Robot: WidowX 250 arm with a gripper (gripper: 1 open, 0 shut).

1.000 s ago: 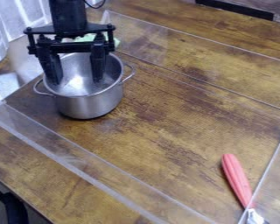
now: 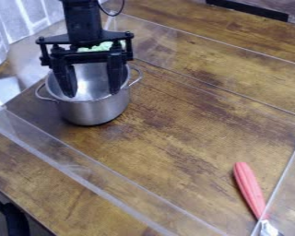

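The black gripper point(image 2: 91, 76) hangs over a steel pot point(image 2: 96, 108) at the upper left, its fingers apart and reaching down to the pot's mouth. I see nothing held between them. The pot has two side handles. A pale green object point(image 2: 104, 45) shows partly behind the gripper.
A utensil with a pink handle point(image 2: 247, 187) lies at the lower right. Clear panels edge the wooden table point(image 2: 194, 106), whose middle and back right are bare. A white curtain point(image 2: 12, 37) is at the upper left.
The gripper has shifted a little right from where it was about a second ago and sits lower over the pot. The pot has not visibly moved.
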